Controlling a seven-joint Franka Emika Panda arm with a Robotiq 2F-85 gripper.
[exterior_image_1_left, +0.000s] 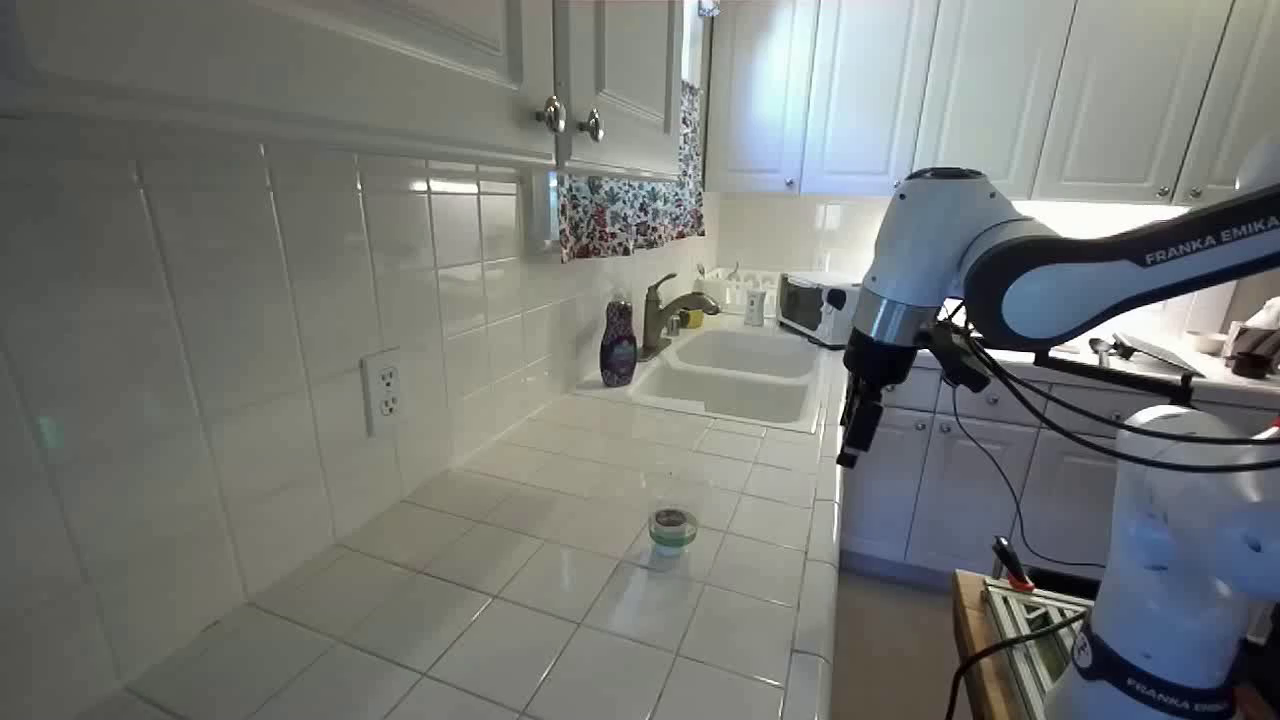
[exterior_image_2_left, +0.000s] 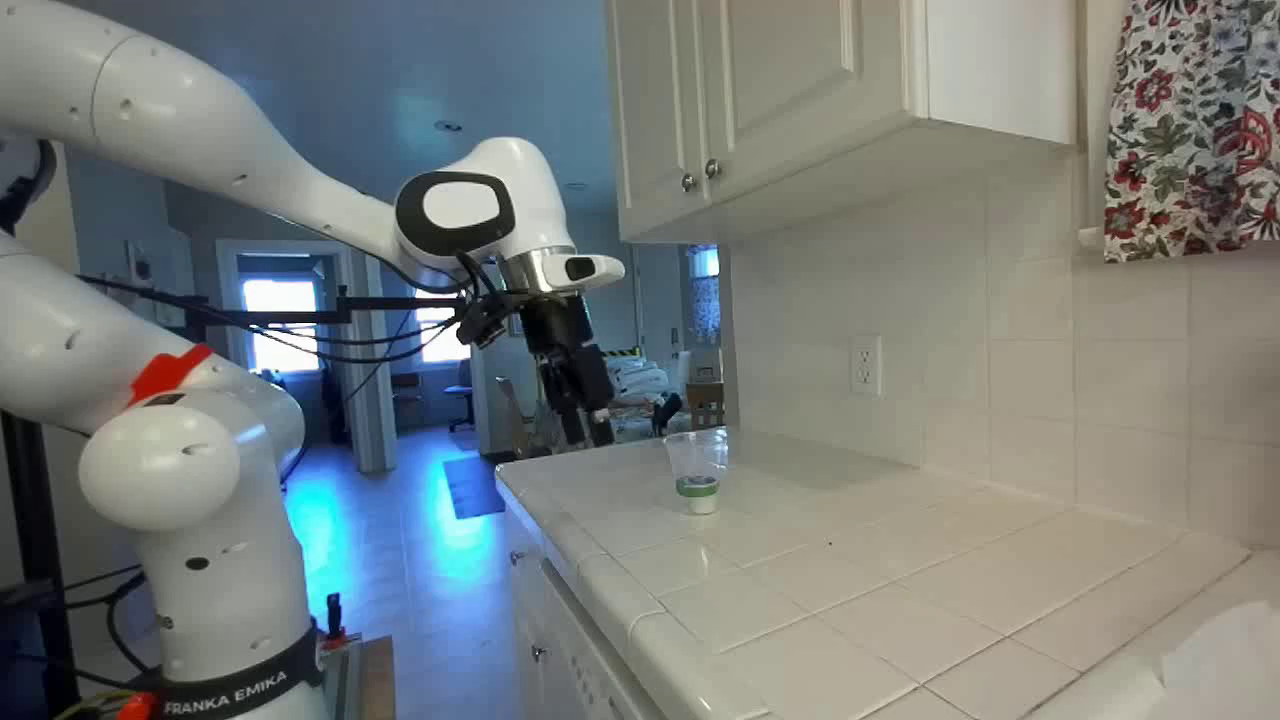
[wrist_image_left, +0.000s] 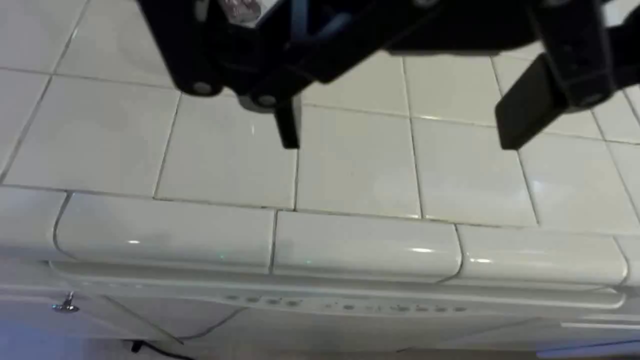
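A clear plastic cup with a green band and white lower part stands upright on the tiled counter. In the first exterior view the same cup is near the counter's middle, towards the front edge. My gripper is open, its two fingers wide apart with only bare tile below them. Seen from outside, the gripper hangs by the counter's front edge, apart from the cup and nearer the sink in the first exterior view. The wrist view does not clearly show the cup.
A dark purple bottle stands beside the double sink and faucet. A microwave is at the back. Upper cabinets overhang the counter. Most of the tile around the cup is free.
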